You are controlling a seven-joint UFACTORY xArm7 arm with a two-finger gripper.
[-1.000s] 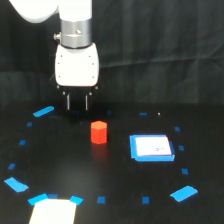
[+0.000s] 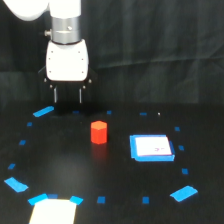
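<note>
A small red block (image 2: 99, 132) sits on the black table near the middle of the camera view. My gripper (image 2: 68, 97) hangs above the table, up and to the left of the block and apart from it. Its dark fingers are faint against the dark background, but they look spread, with nothing visible between them. To the right of the block lies a blue-edged rectangle with a white middle (image 2: 153, 146).
At the front left edge lies a pale cream square (image 2: 53, 212) with blue tape around its upper corners. Blue tape strips (image 2: 184, 193) and small blue marks are scattered over the table. Open black surface surrounds the block. Behind hangs a dark curtain (image 2: 150, 50).
My gripper has shifted to the left and a little upward, away from the red block. The block and the blue-and-white rectangle have stayed in place.
</note>
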